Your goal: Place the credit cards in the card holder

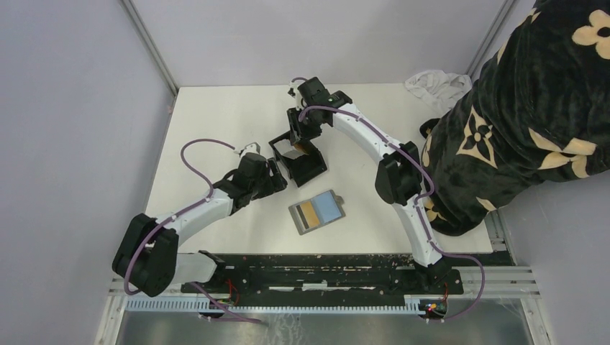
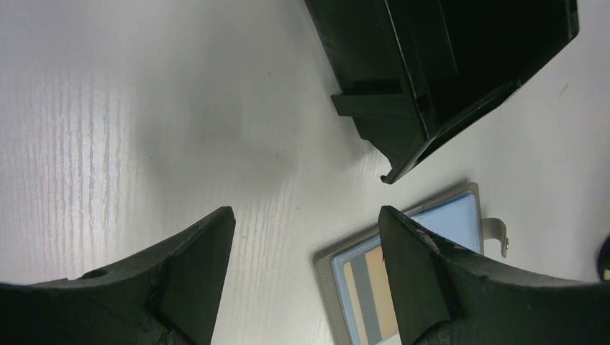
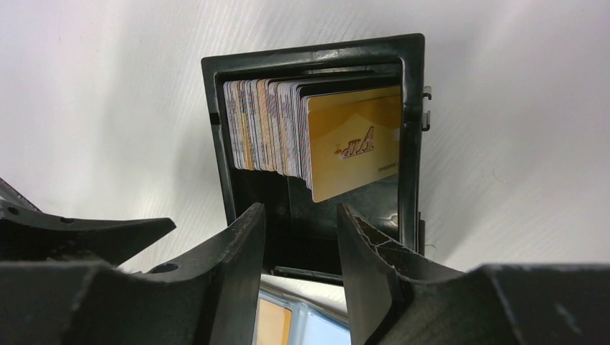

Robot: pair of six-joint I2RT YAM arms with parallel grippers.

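Observation:
The black box (image 3: 302, 59) holds a stack of many cards, the frontmost a gold card (image 3: 354, 147) leaning outward. Below the box on the table lies a flat grey-and-blue case (image 1: 300, 224) with a striped gold-and-dark panel; it looks like the card holder. Its blue half (image 2: 454, 221) shows in the left wrist view. My right gripper is over the box, fingers part open, with nothing seen between them. Beside the box's left side, my left gripper stands open and empty, its fingers well apart.
A white cloth (image 1: 437, 88) lies at the back right. The dark patterned blanket (image 1: 496, 122) covers the table's right side. Bare tabletop (image 1: 216, 115) stretches left of the box.

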